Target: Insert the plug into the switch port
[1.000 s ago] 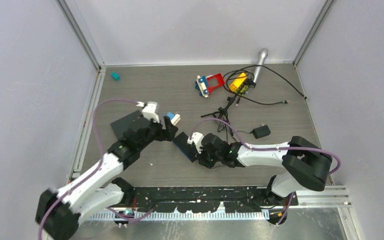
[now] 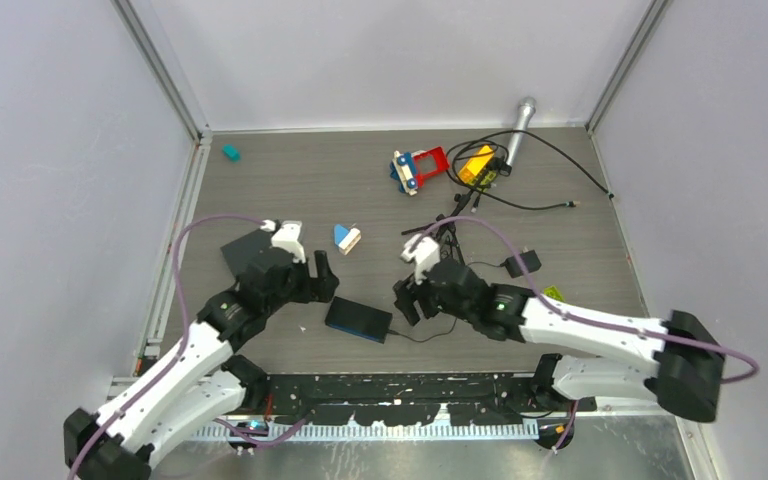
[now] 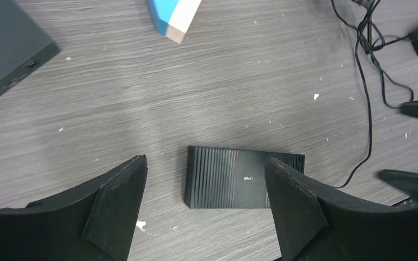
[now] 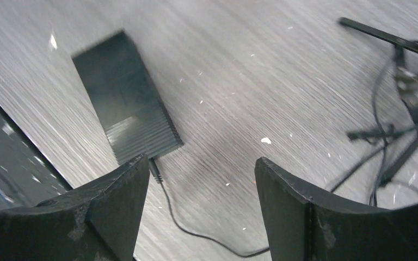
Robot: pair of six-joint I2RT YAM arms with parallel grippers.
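A flat black switch box (image 2: 358,319) lies on the table between the two arms. A thin cable (image 4: 167,204) runs from a small plug (image 4: 155,171) at the box's short end; the plug meets that edge in the right wrist view, though how deep it sits I cannot tell. My left gripper (image 2: 324,277) stands open, up and to the left of the box. In the left wrist view the box (image 3: 228,176) lies beyond and below its fingers. My right gripper (image 2: 407,303) is open to the right of the box, clear of it, with nothing between its fingers.
A dark flat box (image 3: 5,46) lies near the left arm, and a blue-and-white block (image 2: 347,238) sits behind the switch. Further right are a small black tripod (image 2: 447,228), an adapter (image 2: 522,263) and coiled black cables (image 2: 475,150). Bare table surrounds the switch.
The switch box lies less angled to the table's front edge than it did about a second ago. My left gripper pulled back left. My right gripper has moved off the box's cable end, up and to the right.
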